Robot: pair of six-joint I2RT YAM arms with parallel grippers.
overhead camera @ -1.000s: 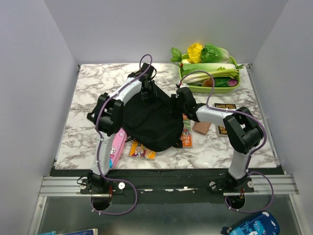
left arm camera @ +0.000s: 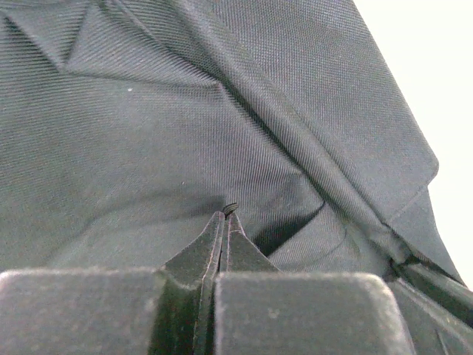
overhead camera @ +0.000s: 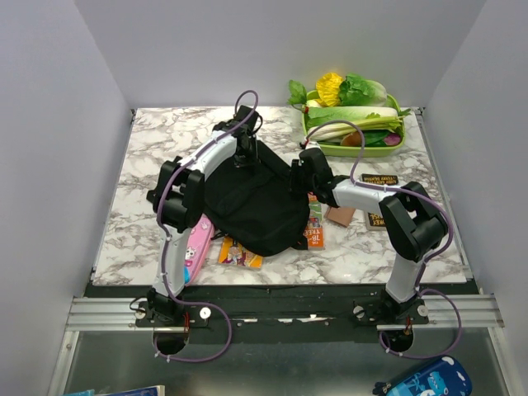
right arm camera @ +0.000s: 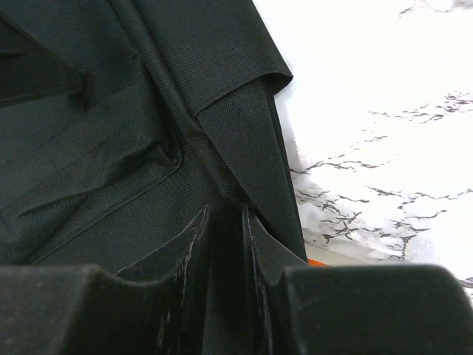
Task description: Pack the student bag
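Note:
The black bag [overhead camera: 252,210] lies spread across the middle of the table, its cloth loosely folded. Over its upper part, my left gripper [overhead camera: 245,159] points down. In the left wrist view that gripper is shut, its tips against the bag's cloth [left arm camera: 148,148]; a tiny dark tip shows just past them, and whether any cloth is pinched cannot be told. At the bag's right edge is my right gripper [overhead camera: 295,175]. The right wrist view shows this gripper slightly open, dark cloth behind the narrow gap, beside the bag's folded edge [right arm camera: 240,126].
A green basket of vegetables [overhead camera: 355,151] stands at the back right. Left of the bag lies a pink case [overhead camera: 196,247]. Booklets [overhead camera: 239,254] [overhead camera: 314,231] stick out from beneath the bag, and a brown notebook [overhead camera: 340,215] is farther right. The front right table is clear.
The left arm has shifted very slightly left. Over the last second the right gripper has edged a little to the right. The bag looks almost unchanged.

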